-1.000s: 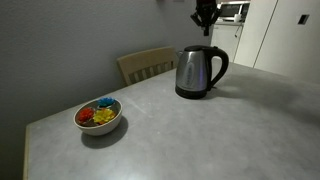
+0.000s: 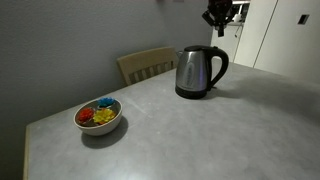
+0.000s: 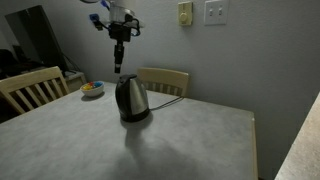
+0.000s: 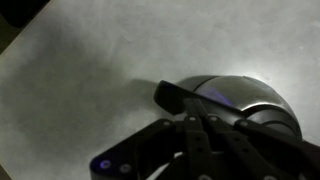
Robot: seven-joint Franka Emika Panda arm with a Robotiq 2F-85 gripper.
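A silver and black electric kettle stands upright on the grey table, its black handle on the right in exterior view 1. My gripper is shut and hangs above the kettle's handle side, apart from it. Exterior view 2 has the gripper pointing down just over the kettle. Seen from the wrist, the black handle and the round lid lie beneath the gripper, which hides part of them. Nothing shows between the fingers.
A white bowl holding red, yellow and blue pieces sits on the left of the table. Wooden chairs stand at the table's edge. A dark cord trails from the kettle. The table's front is bare.
Over the last second my gripper has moved to the right in exterior view 1, from above the kettle's body to above its handle side. Kettle and bowl have stayed in place.
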